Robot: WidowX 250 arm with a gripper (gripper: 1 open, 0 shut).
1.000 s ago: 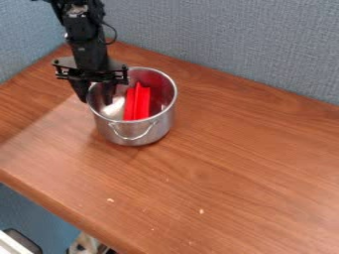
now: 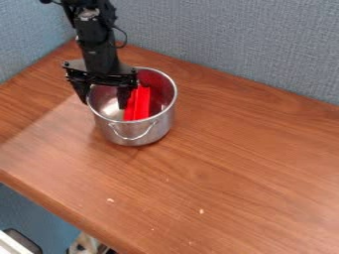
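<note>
A metal pot (image 2: 133,130) with a wire handle stands on the wooden table, near its back left. Inside it is a red object (image 2: 139,103), long and upright-looking, on the right side of the pot's interior. My black gripper (image 2: 102,92) is over the pot's left part, open, its fingers reaching down at the rim and into the pot, left of the red object. Whether anything else lies in the pot is hard to see.
The wooden table (image 2: 239,169) is bare to the right and in front. A grey padded wall (image 2: 239,40) runs behind it. Beyond the front left edge is a blue floor with some equipment.
My gripper has shifted a little to the right over the pot, toward the red object. The pot and the red object look unmoved.
</note>
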